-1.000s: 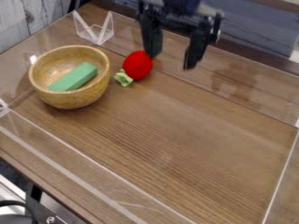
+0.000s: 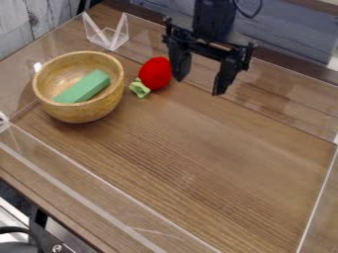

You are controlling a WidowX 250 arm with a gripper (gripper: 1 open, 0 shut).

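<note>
The black gripper (image 2: 208,61) hangs over the back middle of the wooden table, its black fingers apart, nothing visible between them. Just left of it lies a red round object (image 2: 156,71), with a small light green item (image 2: 140,89) beside it. A yellow bowl (image 2: 66,108) at the left holds a green block (image 2: 86,86).
A clear plastic V-shaped object (image 2: 103,30) stands at the back left. The front and right of the table (image 2: 224,178) are clear. A dark cable or part (image 2: 16,235) shows at the bottom left corner.
Over the last second the gripper came further down into view from the back. The objects on the table look unmoved.
</note>
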